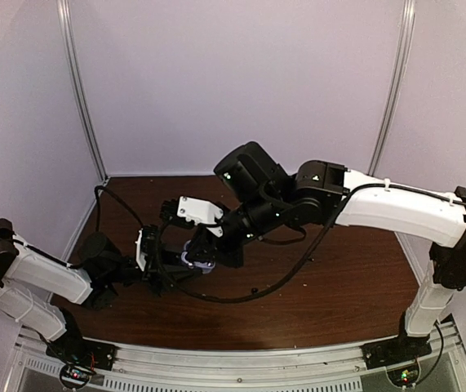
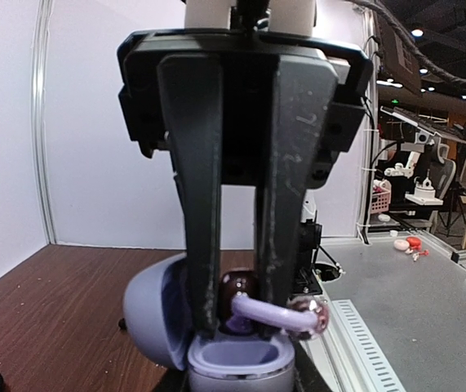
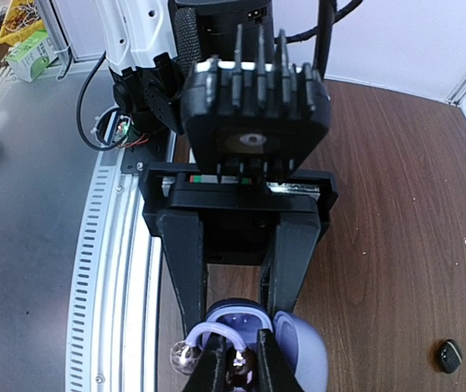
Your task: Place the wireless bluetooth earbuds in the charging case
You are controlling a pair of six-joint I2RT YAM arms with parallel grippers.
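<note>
A lavender charging case (image 2: 241,374) with its lid (image 2: 157,314) swung open is held by my left gripper, shut around its body. My right gripper is shut on an earbud (image 2: 269,314), a lavender band with a dark bead at one end and a clear bead at the other. The dark bead (image 3: 240,367) is between the right fingers; the clear bead (image 3: 184,357) sticks out to one side. In the left wrist view the right fingertips are right at the case's opening. How deep the earbud sits, and the case's inside, cannot be told.
Both arms meet over the left-centre of the brown table (image 1: 339,286), hiding most of the case from above. A small black object (image 3: 449,356) lies on the tabletop. A black cable (image 1: 290,273) loops in front of the right arm. The table's right side is clear.
</note>
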